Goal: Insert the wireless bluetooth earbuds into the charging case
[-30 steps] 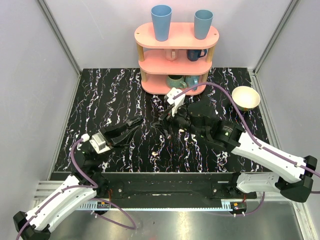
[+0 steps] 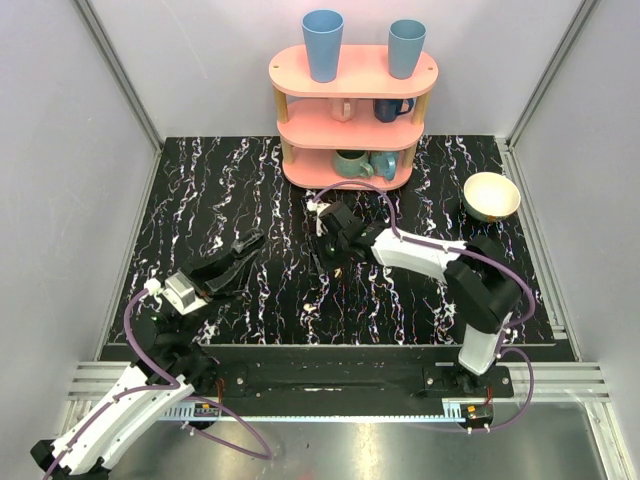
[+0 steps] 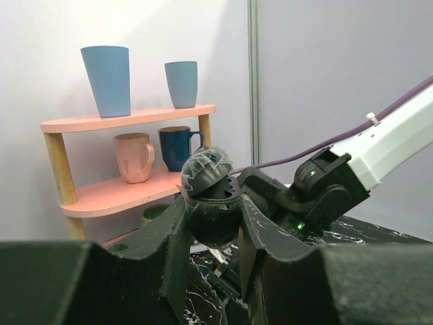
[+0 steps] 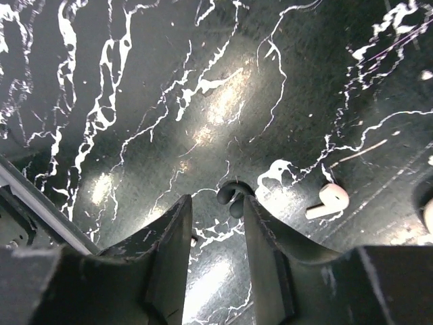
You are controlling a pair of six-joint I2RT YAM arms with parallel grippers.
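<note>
In the left wrist view a dark, rounded case [image 3: 214, 220] with its lid raised [image 3: 206, 169] sits between the fingertips of my left gripper, which is shut on it. From above, that left gripper [image 2: 258, 250] hangs over the left part of the table. My right gripper points down with a gap between its fingers. A black, curved earbud [image 4: 235, 192] appears on the marble just beyond those fingertips, close to the right one. To its right lies a pale pink earbud [image 4: 331, 200], and part of another pale piece [image 4: 429, 215] shows at the edge.
A pink shelf [image 2: 345, 130] with cups and mugs stands at the back. A cream bowl [image 2: 491, 198] sits at the back right. Small pale pieces [image 2: 309, 307] lie near the table's middle; the marble [image 2: 200, 180] at the back left is clear.
My right arm has come down and leftward over the table's middle. The left gripper shifted slightly left with the case.
</note>
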